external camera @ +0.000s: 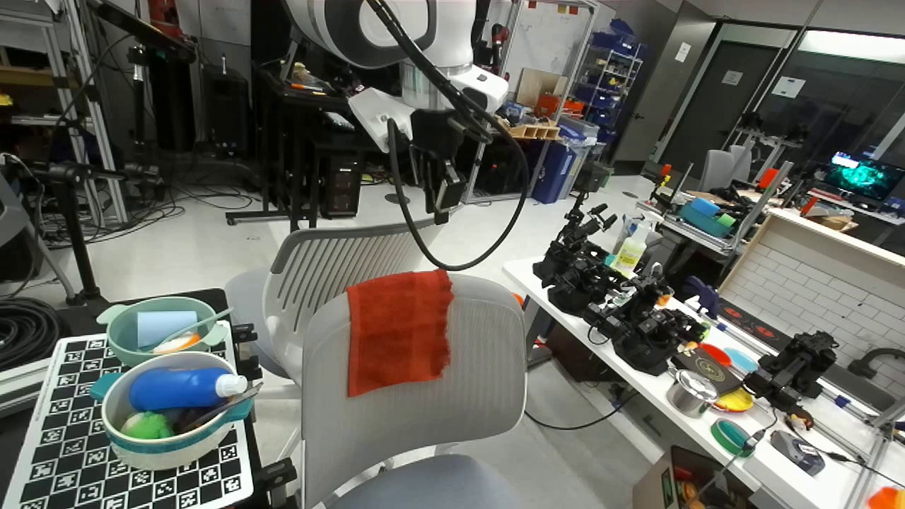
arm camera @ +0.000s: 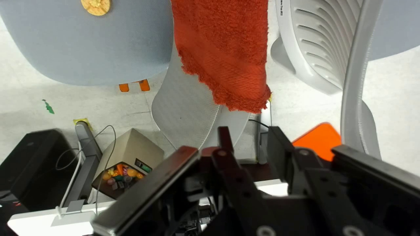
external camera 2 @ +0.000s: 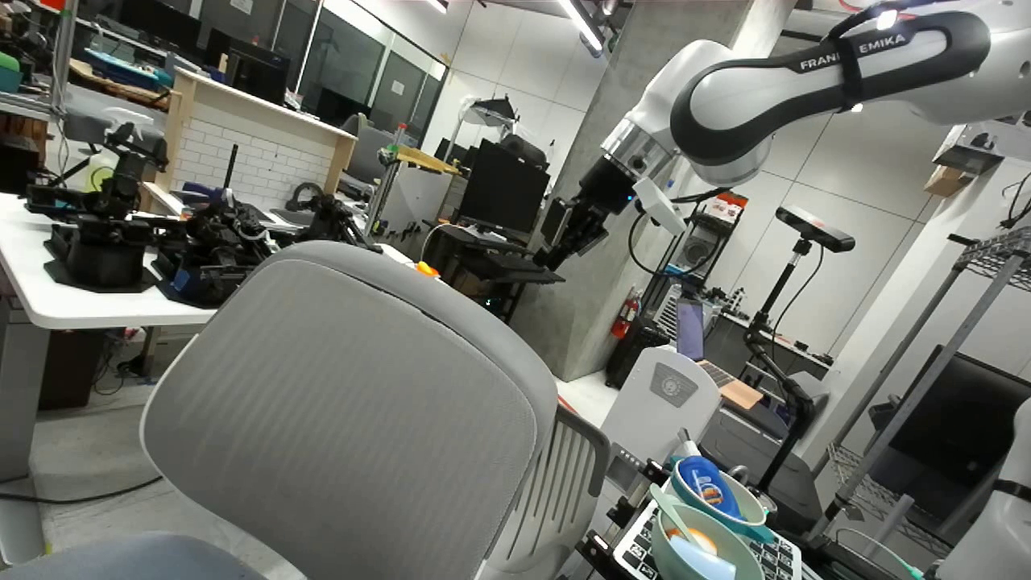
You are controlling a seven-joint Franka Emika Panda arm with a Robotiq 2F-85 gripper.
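Note:
A red towel [external camera: 400, 332] hangs over the backrest of a grey chair [external camera: 488, 373]. The wrist view shows its frayed edge, with the towel [arm camera: 230, 51] beyond my fingertips and apart from them. My gripper is open, a gap between its two dark fingers and nothing held there. In exterior view 1 the gripper [external camera: 440, 208] hangs in the air above and behind the chair back. Exterior view 2 has the gripper [external camera 2: 548, 253] up in the air beyond the large chair backrest [external camera 2: 348, 406], which hides most or all of the towel.
A second chair [external camera: 339, 263] stands close behind the first. At left, two bowls, a green one [external camera: 127, 331] and a white one [external camera: 157, 458], hold various items on a patterned board [external camera: 63, 407]. To the right runs a white table [external camera: 611, 360] crowded with black devices and cookware.

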